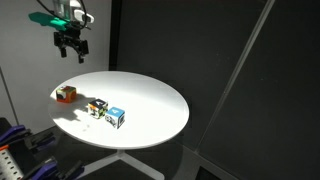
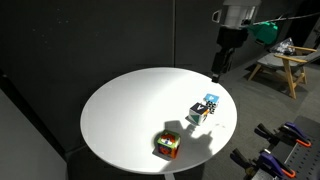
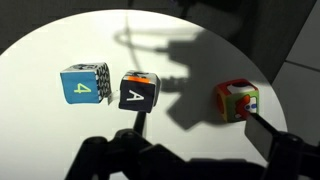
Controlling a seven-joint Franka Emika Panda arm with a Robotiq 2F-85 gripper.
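Note:
Three toy blocks lie on a round white table (image 1: 150,90). One is red and multicoloured (image 1: 66,94); in the wrist view this red block (image 3: 232,101) sits at the right, near the table's edge. The dark block (image 1: 97,108) with orange on it shows a white letter A in the wrist view. Beside it stands the blue block (image 1: 115,118), which bears a 4 on its top in the wrist view (image 3: 82,87). High above the table, clear of every block, hangs my gripper (image 1: 73,54). It is open with nothing between its fingers.
Most of the tabletop away from the arm is bare in exterior view 2 (image 2: 120,110). A wooden chair (image 2: 287,65) stands on the floor behind the arm's side. Dark curtains hang behind the table.

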